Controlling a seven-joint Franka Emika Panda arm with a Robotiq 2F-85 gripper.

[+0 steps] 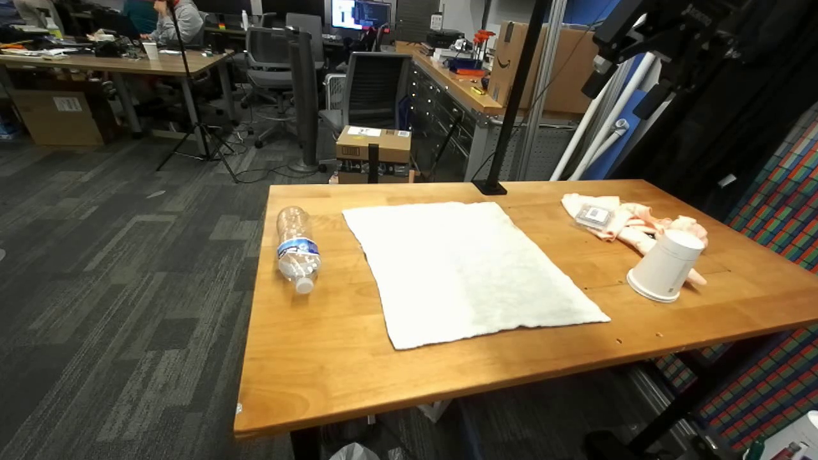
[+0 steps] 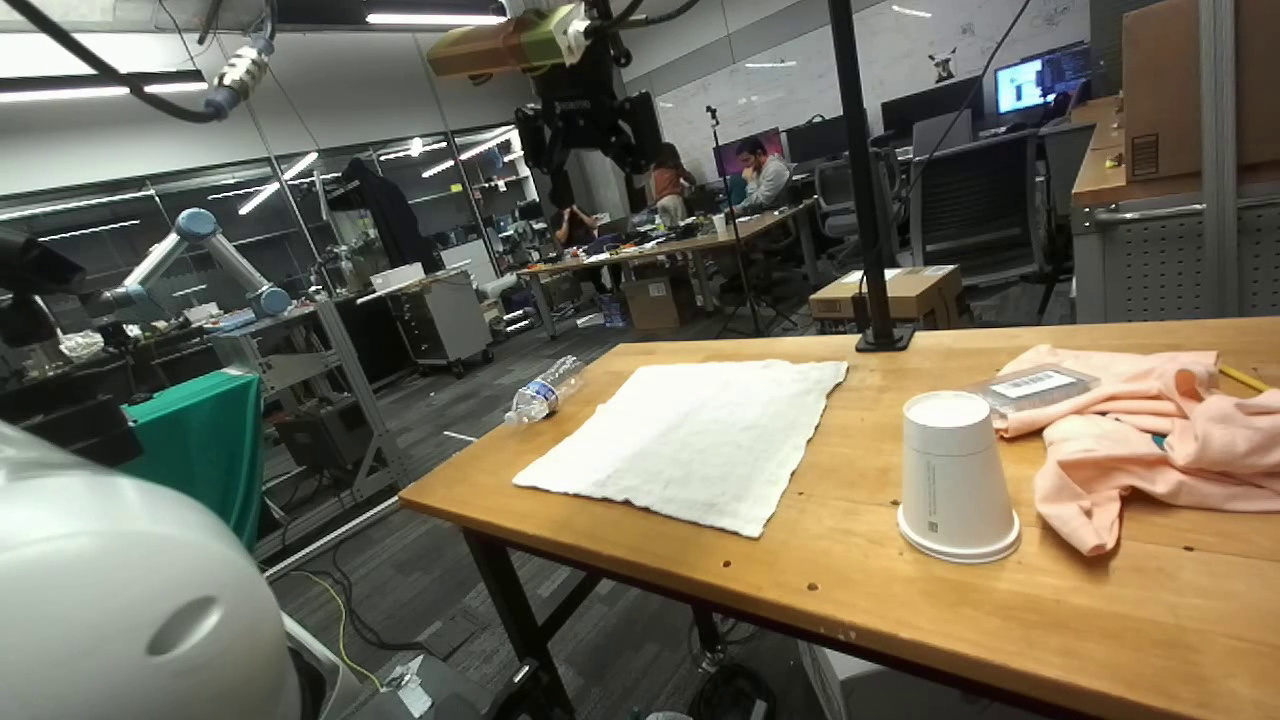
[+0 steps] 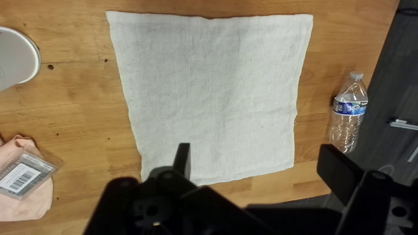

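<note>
Spread flat on the wooden table is a white cloth, its whole outline showing in the wrist view except where my fingers cross its lower part. A clear plastic bottle with a blue label lies on its side beside the cloth, close to the table's edge. On the opposite side stands an upside-down white cup. Behind the cup, a crumpled peach cloth has a clear case with a barcode label resting on it. High above the table, my gripper is open, with its fingers wide apart and empty.
A black post rises from the table's far edge. Bare wood lies in front of the white cloth, and more separates it from the cup. A yellow pencil-like item pokes out by the peach cloth.
</note>
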